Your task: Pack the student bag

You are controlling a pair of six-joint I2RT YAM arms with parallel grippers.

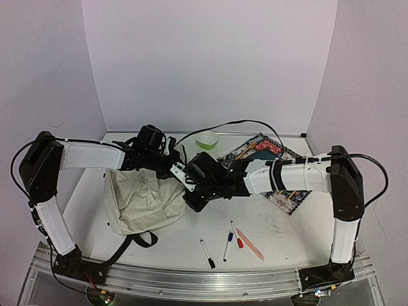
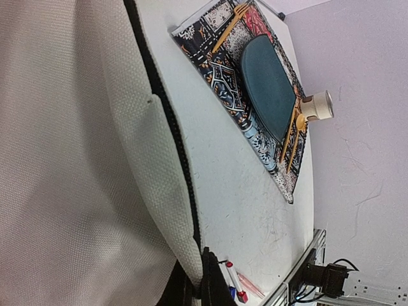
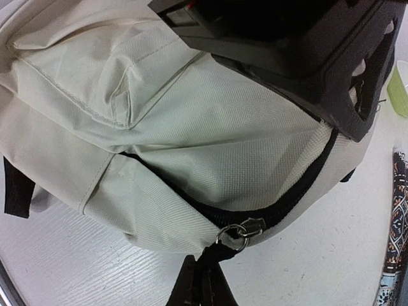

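Observation:
The cream bag (image 1: 143, 207) lies on the left of the table, its zipped opening toward the middle. In the left wrist view, the bag's zipper-lined edge (image 2: 169, 210) runs down between the fingers of my left gripper, which is shut on it. My right gripper is shut on the black zipper pull (image 3: 220, 252), which hangs by a metal ring from the slider (image 3: 254, 226). Loose on the table are a black-capped marker (image 1: 208, 254), a blue-capped marker (image 1: 227, 246), a red-capped marker (image 1: 236, 234) and a pinkish stick-like item (image 1: 250, 245).
On a patterned mat (image 2: 220, 89) to the right lie a dark oval plate (image 2: 269, 86) and wooden utensils, with a paper cup (image 2: 317, 107) near its edge. A green bowl (image 1: 206, 139) stands at the back. Both arms meet closely over the bag's right side.

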